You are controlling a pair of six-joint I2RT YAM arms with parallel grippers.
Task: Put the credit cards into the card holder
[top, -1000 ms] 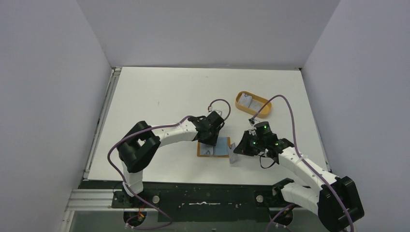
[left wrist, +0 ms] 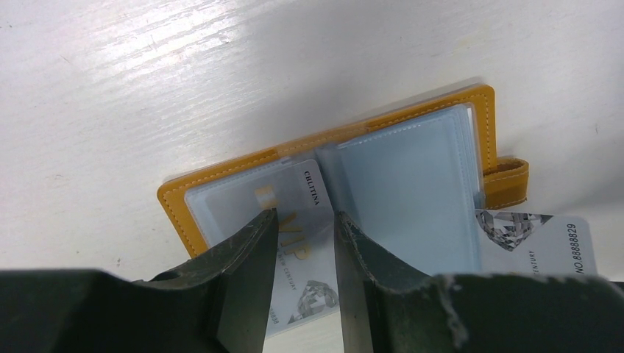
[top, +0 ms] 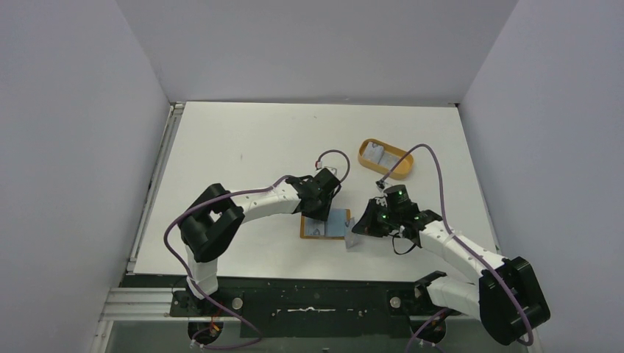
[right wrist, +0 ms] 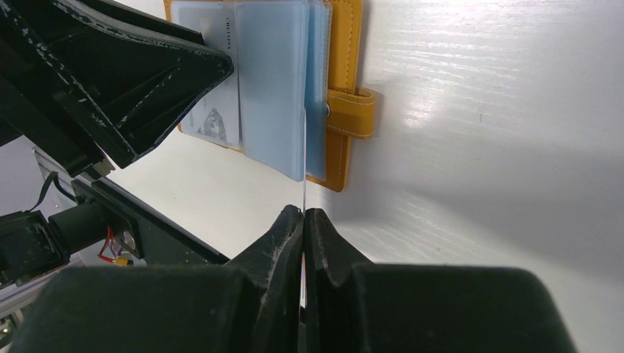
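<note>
The tan card holder [left wrist: 176, 213] with blue-clear sleeves [left wrist: 401, 176] lies open on the table, a silver VIP card [left wrist: 302, 213] in one sleeve. My left gripper presses low over that sleeve, fingers on the holder; whether anything is between them is unclear. My right gripper is shut on a silver card [left wrist: 533, 243], held edge-on against the sleeves at the holder's right side, beside the strap [right wrist: 349, 112].
An orange tray [top: 363, 158] with more cards stands at the back right. The table [top: 250, 140] around the holder is otherwise clear.
My right gripper and its card have shifted slightly left and down. The left arm has stayed still.
</note>
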